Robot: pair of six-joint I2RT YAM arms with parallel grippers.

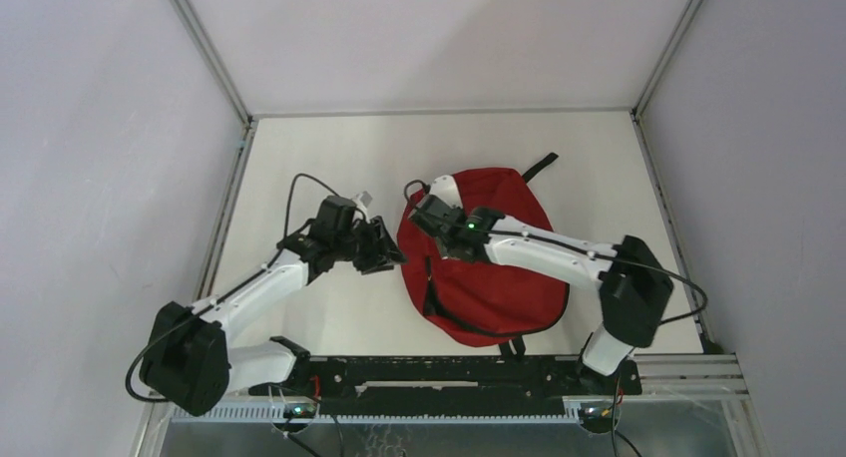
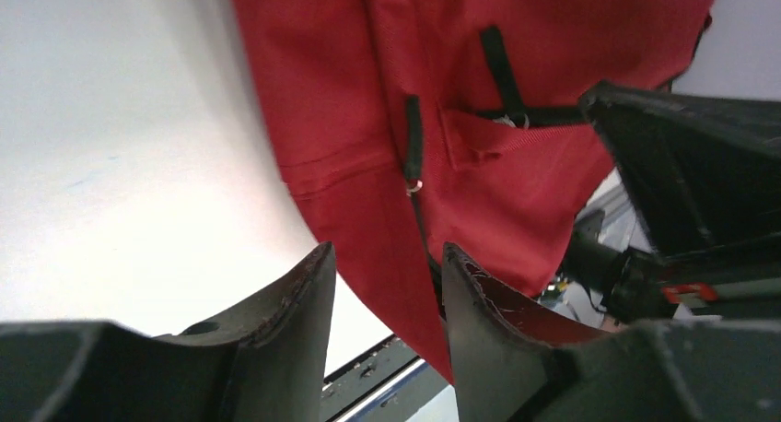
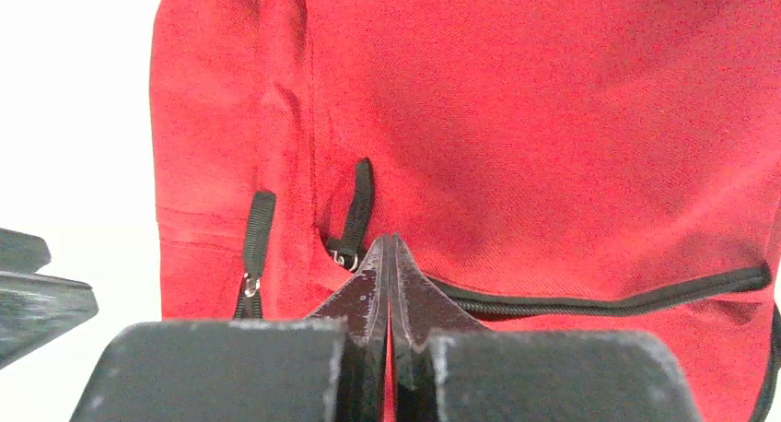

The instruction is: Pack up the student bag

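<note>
A red bag lies flat right of the table's centre, its near part crossed by a black zipper. In the right wrist view a black zipper pull lies on the cloth just beyond and left of my right gripper, whose fingertips are shut together with nothing between them. A second pull lies farther left on the bag's side. My left gripper stands open and empty beside the bag's left edge, the left-hand pull ahead of its gap.
Black straps stick out at the bag's far right and its near edge. The white table is bare on the left and behind. Both arms are close together, my right gripper's fingers looming large in the left wrist view.
</note>
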